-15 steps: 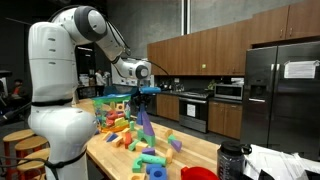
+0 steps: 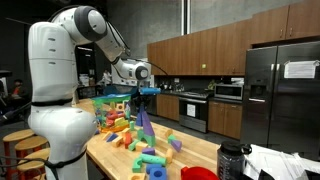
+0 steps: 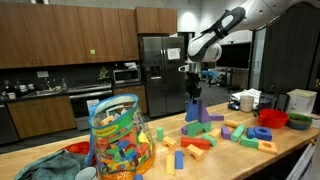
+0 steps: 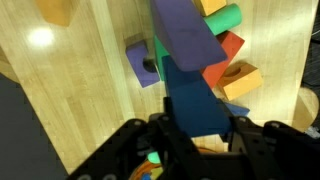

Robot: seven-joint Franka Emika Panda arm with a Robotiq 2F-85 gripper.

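Note:
My gripper is shut on a blue block (image 4: 194,100), which fills the gap between its dark fingers in the wrist view. Directly by the blue block's far end lies a long purple block (image 4: 187,33); whether the two touch, I cannot tell. From the side, the blue block (image 3: 194,112) hangs under the gripper (image 3: 192,97) above the other blocks, with purple close by. A smaller purple piece (image 4: 141,62) with a notch rests on the wooden table (image 4: 92,90). Beside the long block are a green cylinder (image 4: 223,18) and an orange block (image 4: 240,79).
A clear container (image 3: 122,150) full of colored blocks stands on the table. Loose blocks lie around the gripper, including a blue ring (image 3: 263,133). A red bowl (image 2: 198,173) and a black canister (image 2: 232,158) occupy the table's other end.

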